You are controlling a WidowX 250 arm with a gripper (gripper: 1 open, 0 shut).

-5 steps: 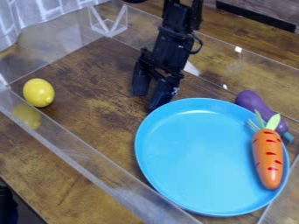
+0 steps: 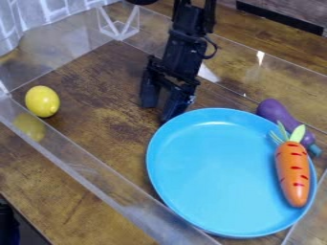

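My black gripper (image 2: 163, 94) is low over the wooden surface at the upper middle, just behind the blue plate; its fingers are dark and hard to make out. The blue plate (image 2: 211, 172) fills the lower right. An orange toy carrot (image 2: 293, 174) lies on the plate's right side. A purple eggplant (image 2: 277, 114) lies behind the carrot at the right. A yellow lemon (image 2: 42, 100) rests alone at the left.
Clear plastic walls (image 2: 96, 177) border the wooden area. The wood between the lemon and the gripper is bare.
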